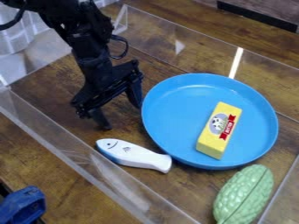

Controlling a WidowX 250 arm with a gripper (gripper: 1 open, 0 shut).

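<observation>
The black robot gripper (pixel 114 98) reaches down from the top left, its fingertips low over the wooden floor just left of a blue plate (pixel 176 109). Whether it holds anything is hard to make out against the dark wood. A yellow box with a red label (pixel 216 135) lies on the plate. Below the gripper lies a white fish-shaped object (pixel 131 154).
A green bumpy vegetable-like object (pixel 243 194) sits at the lower right. A blue crumpled object (pixel 21 206) is at the bottom left. Clear walls border the workspace; bare wood shows at top and left.
</observation>
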